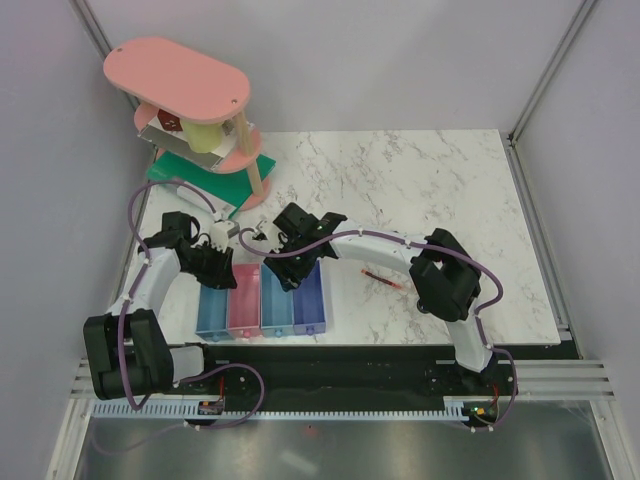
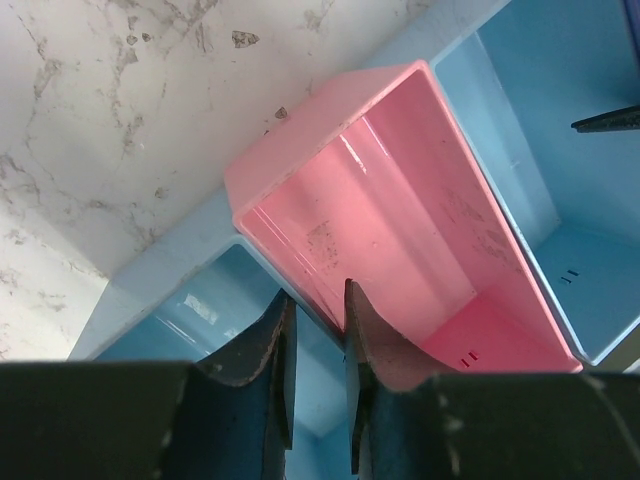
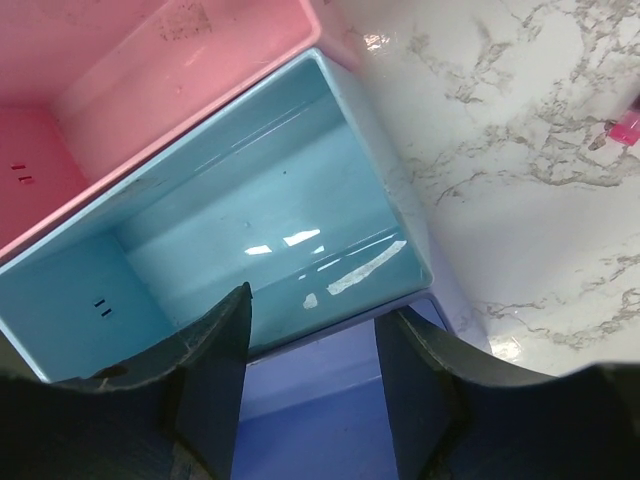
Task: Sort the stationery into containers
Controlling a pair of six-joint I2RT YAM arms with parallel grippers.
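Four open bins stand side by side: a light blue bin (image 1: 213,310), a pink bin (image 1: 244,300), a second light blue bin (image 1: 277,305) and a dark blue bin (image 1: 309,300). My left gripper is partly open, its narrow gap straddling the rims between the first light blue bin and the pink one. Wider apart, the fingers of my right gripper stand over the rims between the second light blue bin and the dark blue one. All bin interiors that show look empty. A red pen (image 1: 381,278) lies on the table.
A pink-topped shelf (image 1: 178,75) with a green base stands at the back left. My right forearm crosses over the table behind the pen. Most of the marble tabletop (image 1: 430,175) at the back and right is bare.
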